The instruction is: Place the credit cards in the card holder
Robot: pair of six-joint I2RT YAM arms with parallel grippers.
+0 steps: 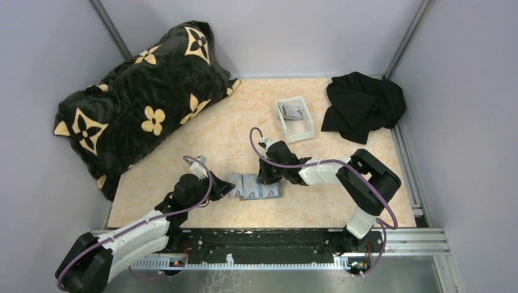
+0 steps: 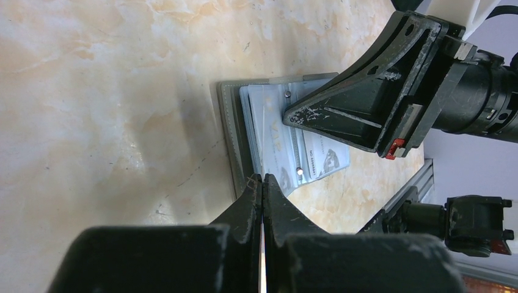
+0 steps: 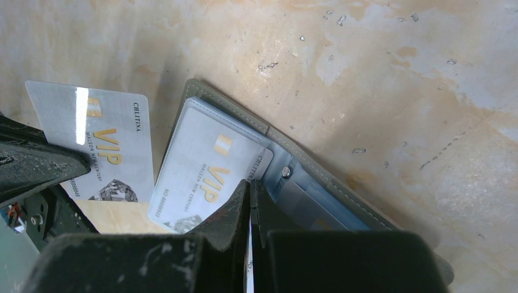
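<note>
A silver VIP card (image 3: 125, 116) is pinched in my shut left gripper (image 1: 231, 185), close to the left edge of the grey card holder (image 1: 261, 198). From the left wrist view this card is nearly edge-on, a thin line above the fingertips. The holder lies open and flat, with cards showing in its clear pockets; one card (image 3: 211, 162) fills the pocket nearest the held card. My right gripper is shut at the holder's middle, touching or just above the pocket edge. Whether it pinches the plastic there I cannot tell.
Behind the right arm, a white tray (image 1: 310, 125) holds more cards at its far end. A black cloth (image 1: 364, 107) lies at the back right and a large dark patterned pillow (image 1: 143, 104) at the back left. Free tabletop lies in front of the holder.
</note>
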